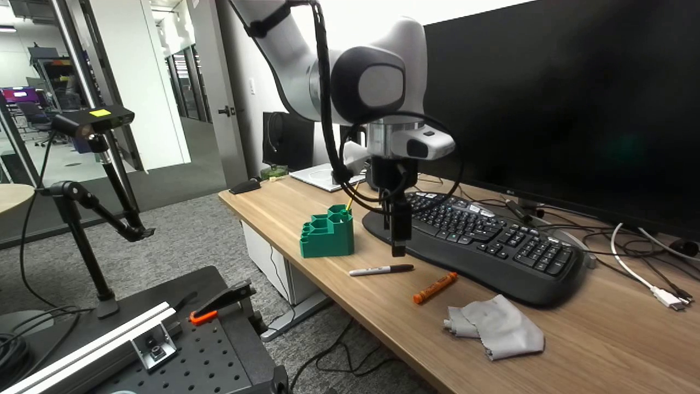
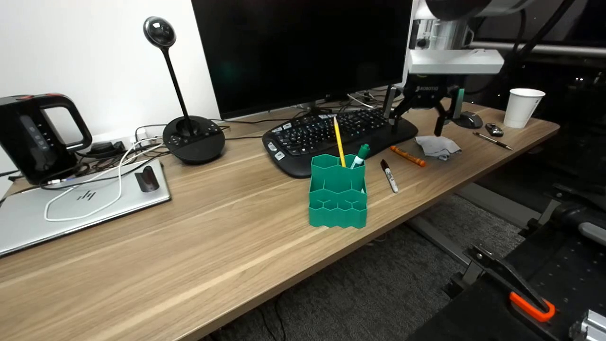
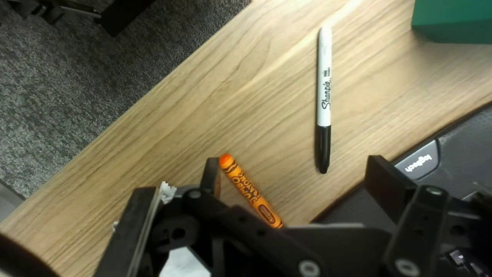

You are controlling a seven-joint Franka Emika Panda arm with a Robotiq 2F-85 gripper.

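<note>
In the wrist view my gripper stands open with nothing between its fingers, its tips spread over bare wood near an orange crayon (image 3: 250, 191). Beyond them lies a white marker with a black cap (image 3: 324, 92). From the first exterior view, my gripper (image 1: 398, 246) appears side-on above the desk, in front of the keyboard. A green holder (image 2: 338, 216) stands upright at the desk's front, with a yellow pencil (image 2: 339, 141) and a green-capped marker (image 2: 360, 156) in it. A grey cloth (image 1: 496, 327) rests crumpled beside the crayon.
The black keyboard (image 1: 485, 243) and the big monitor (image 1: 558, 111) border the loose items behind. A paper cup (image 2: 522, 108), a mouse (image 2: 468, 120) and a pen (image 2: 493, 140) occupy the far right end. Bare desk spreads left of the holder.
</note>
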